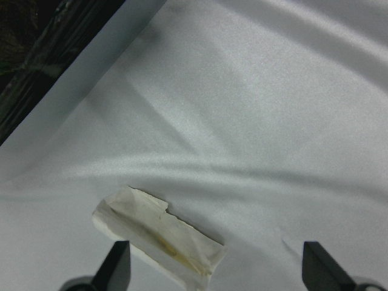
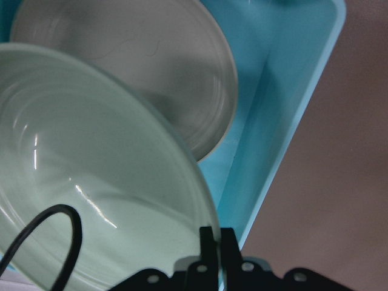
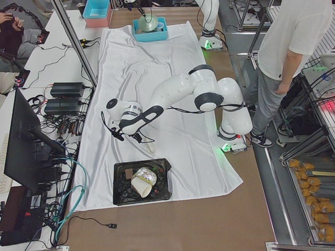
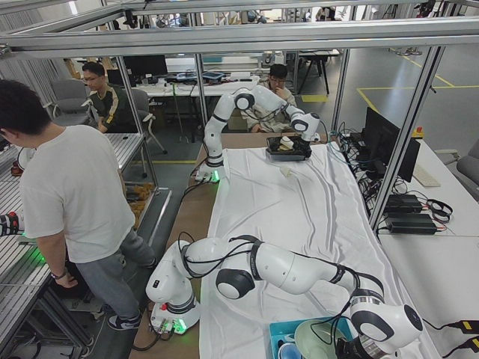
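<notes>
A crumpled paper scrap [image 1: 151, 230] lies on the white cloth below my open left gripper, nothing between its fingers. A black-lined tray [image 3: 120, 188] holds a white cup [image 3: 142, 186] and crumpled foil [image 3: 147, 173]. At the far end my right gripper is shut on the rim of a pale green bowl [image 2: 97, 170], over a blue bin [image 2: 285, 91] with a grey dish [image 2: 176, 73] inside.
A monitor [image 3: 26, 151], black boxes and cables line the left side. A person in a white shirt stands beside the table on the right. The middle of the cloth [image 4: 269, 202] is clear.
</notes>
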